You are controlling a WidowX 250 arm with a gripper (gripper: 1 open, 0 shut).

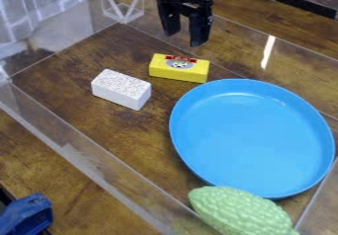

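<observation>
My black gripper [185, 22] hangs at the top centre of the camera view, above and behind a yellow box [179, 73] with a red and white label. Its fingers are open. A white speckled block [122, 89] lies left and nearer on the wooden surface. A large blue plate [248, 135] fills the right middle. A green textured object [242, 209] lies at the bottom right.
A dark blue object [23, 216] sits at the lower left corner. Clear walls or edges border the wooden work surface [73, 120]. Bare wood is free at the left and upper right.
</observation>
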